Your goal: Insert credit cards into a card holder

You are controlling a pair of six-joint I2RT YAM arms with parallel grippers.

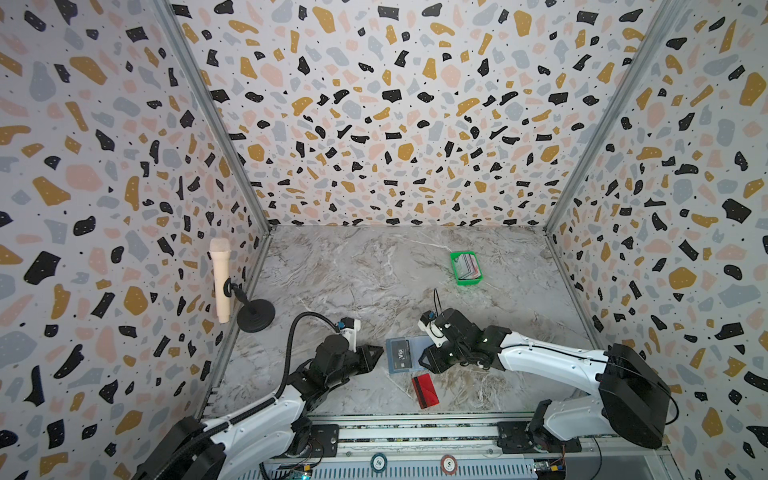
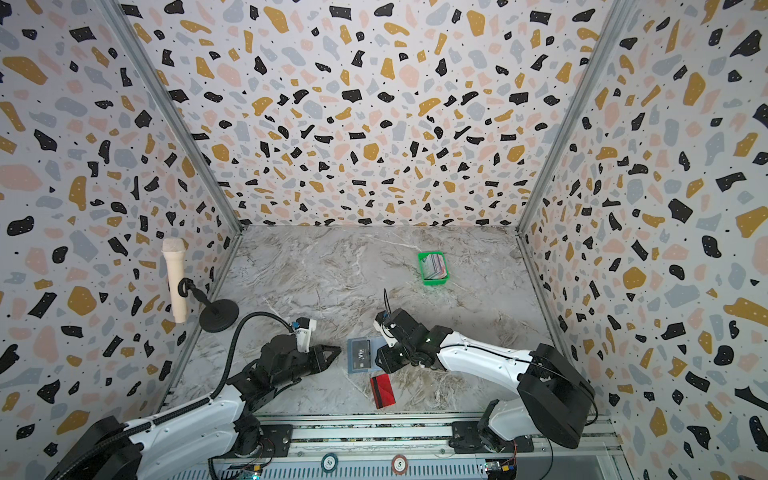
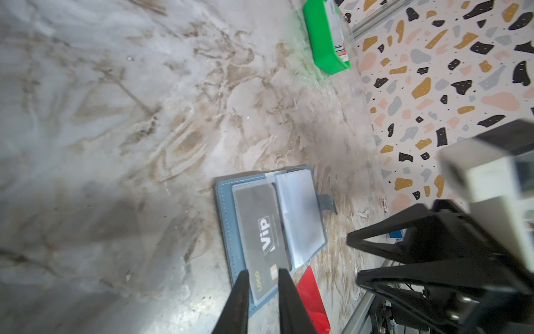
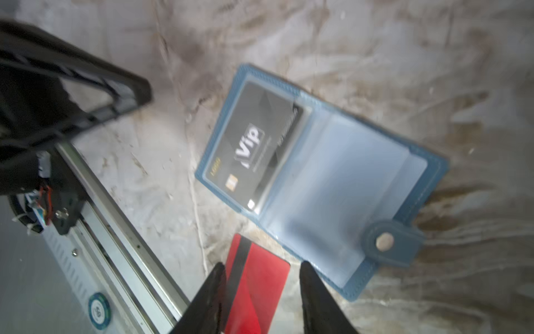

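The blue card holder (image 4: 328, 183) lies open and flat on the table, clear sleeves up. A grey "VIP" card (image 4: 250, 145) sits in its left pocket; the other pocket (image 4: 339, 192) looks empty. Just in front of the holder lies a red card (image 4: 253, 289) with a dark stripe, flat on the table. My left gripper is shut left of the holder, nothing visible between its fingers. Over the holder's right side and above the red card hangs my right gripper, its fingers parted with nothing held.
Farther back on the right stands a green basket (image 1: 470, 280) filled with cards. A black round stand (image 1: 256, 315) is at the left. A metal rail (image 1: 416, 424) runs along the front edge. The middle of the table is clear.
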